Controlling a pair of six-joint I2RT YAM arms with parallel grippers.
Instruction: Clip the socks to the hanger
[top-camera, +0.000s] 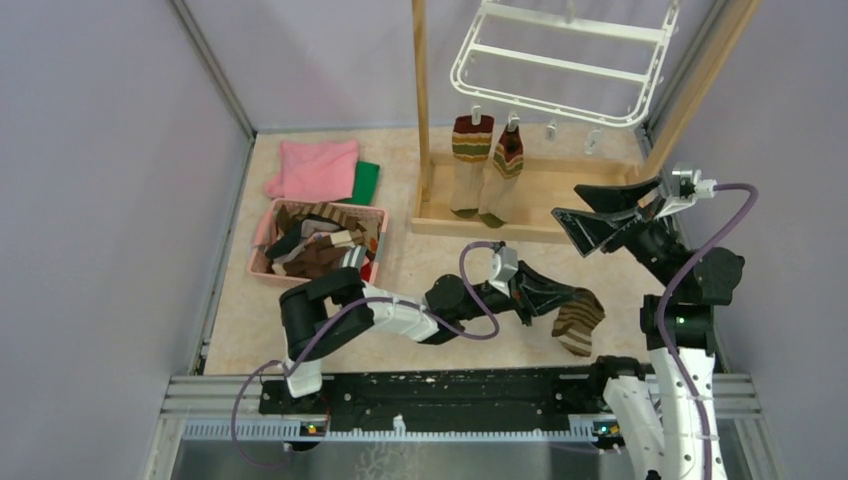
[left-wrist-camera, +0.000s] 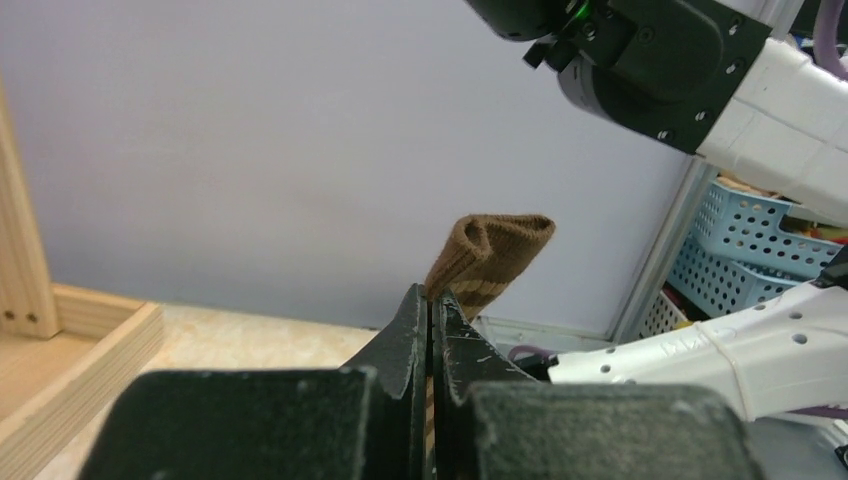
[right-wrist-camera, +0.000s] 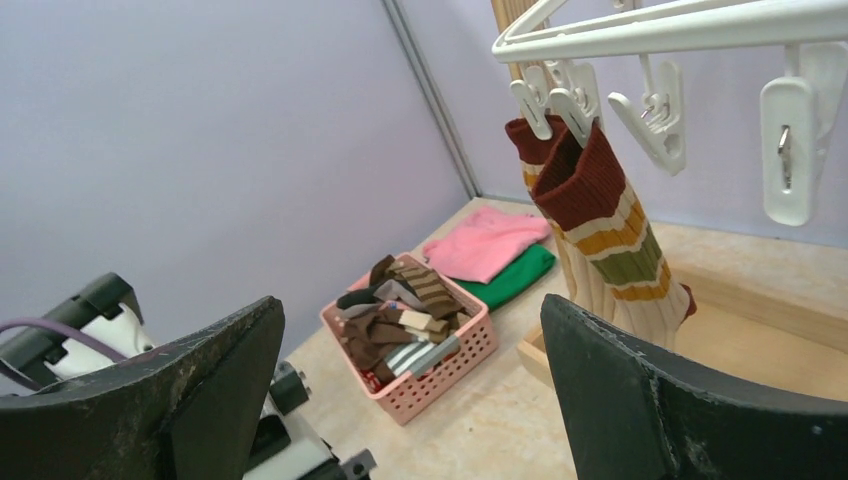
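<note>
A brown striped sock (top-camera: 578, 325) (left-wrist-camera: 490, 255) hangs from my shut left gripper (top-camera: 563, 296), pinched at the fingertips, in front of the wooden tray. My right gripper (top-camera: 568, 201) is open and empty to the right, above that sock. Two socks with red tops and striped bands (top-camera: 470, 165) (right-wrist-camera: 615, 240) hang from clips on the white hanger (top-camera: 560, 110) (right-wrist-camera: 680, 25); further clips (right-wrist-camera: 790, 140) to their right hold nothing.
A pink basket of socks (top-camera: 315, 245) (right-wrist-camera: 430, 390) stands at the left, with pink cloth (top-camera: 310, 170) and green cloth (top-camera: 365, 182) behind it. A wooden tray (top-camera: 490, 228) lies under the hanger; table space at front centre is bare.
</note>
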